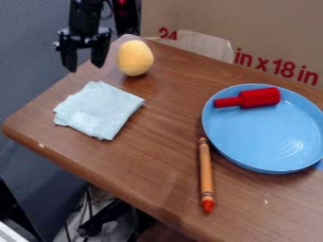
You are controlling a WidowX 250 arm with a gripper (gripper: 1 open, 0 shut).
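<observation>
The black gripper point(85, 52) hangs at the upper left, just beyond the table's back-left edge, apparently with its fingers apart and nothing visible between them. A yellow egg-shaped object point(135, 58) stands on the wooden table to the right of it. A folded pale blue cloth point(98, 109) lies on the left of the table. A blue plate point(263, 140) sits at the right with a red cylindrical object with a handle point(259, 97) on it. An orange crayon point(206, 175) lies beside the plate, toward the front.
A cardboard box with red print point(240, 38) stands behind the table. The middle of the wooden table point(158, 142) is clear. A dark floor area with cables is below the left edge.
</observation>
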